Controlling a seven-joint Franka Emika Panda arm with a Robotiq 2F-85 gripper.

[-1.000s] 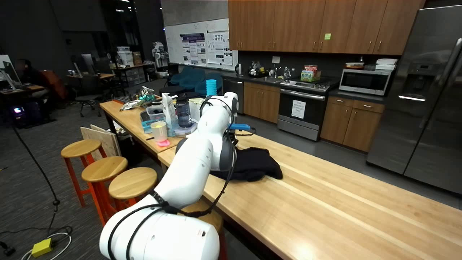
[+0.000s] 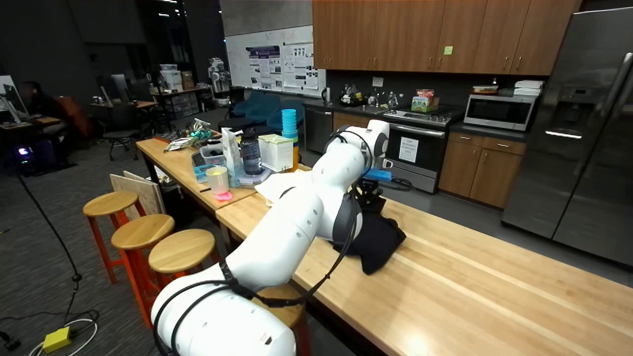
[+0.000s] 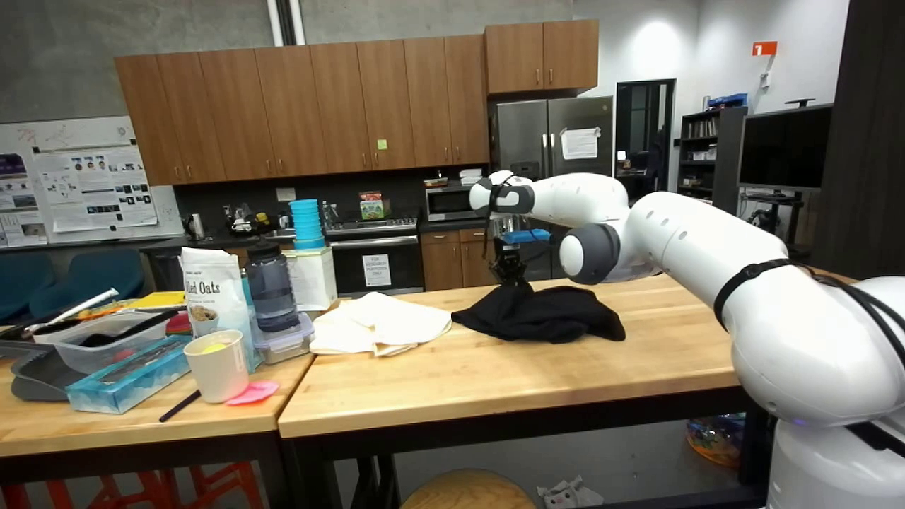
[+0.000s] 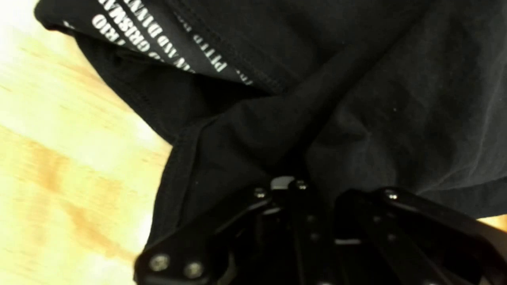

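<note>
A black cloth garment [image 3: 551, 315] lies bunched on the wooden table, one part of it drawn up to my gripper [image 3: 510, 278]. White lettering shows on a fold of the black garment [image 4: 332, 114] in the wrist view, with a stitched hem running down its left side. My gripper is shut on the fabric, its dark fingers hard to separate from the black cloth. From exterior view 1 the arm hides much of the garment [image 2: 380, 240] and most of the gripper.
A cream cloth [image 3: 382, 322] lies on the table left of the garment. Beyond it, the side table holds an oats bag [image 3: 216, 297], a dark jar [image 3: 271, 288], a cup [image 3: 218, 365] and bins. The wooden table [image 2: 504, 285] is clear towards its near right end.
The arm and gripper have moved to the right in exterior view 1. The black garment has shifted right with them, and a part of it now points towards the near edge.
</note>
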